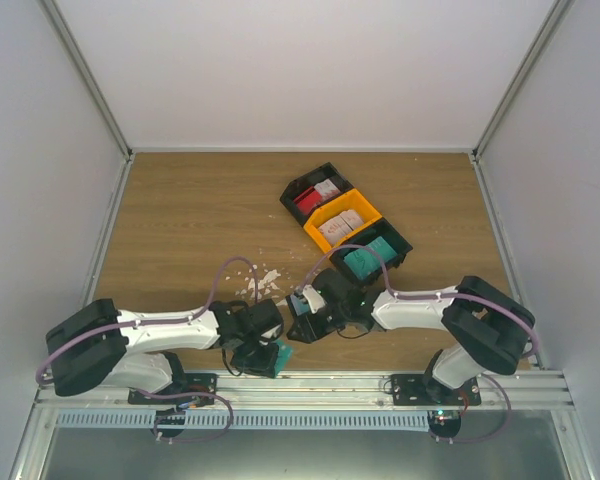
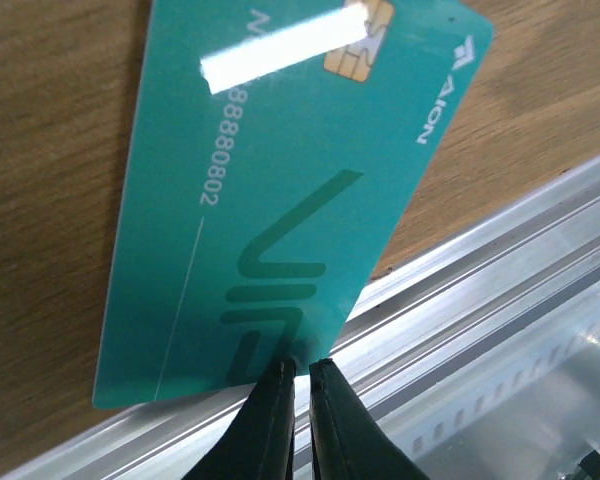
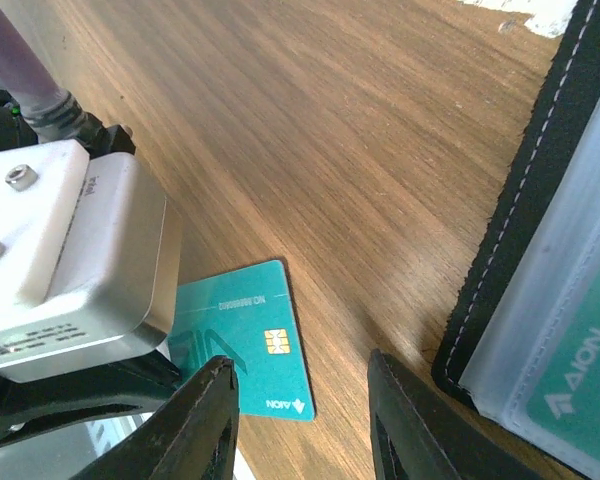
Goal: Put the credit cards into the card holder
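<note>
A teal credit card (image 2: 250, 200) with a gold chip lies by the table's front edge, its near end overhanging the metal rail. My left gripper is at that overhanging end, its fingertips close together with a narrow gap; whether they touch the card is unclear. From the right wrist view, the same card (image 3: 255, 335) is partly covered by the left gripper. The card holder (image 3: 510, 210), black stitched edge and clear sleeve with a teal card (image 3: 580, 380) inside, lies at that view's right. My right gripper stands open beside it, empty.
Black, yellow and black bins holding cards stand at the back right; the yellow bin (image 1: 315, 237) is the middle one. White patches (image 1: 268, 282) mark the table beyond the grippers. The two arms are close together. The table's left and back left are clear.
</note>
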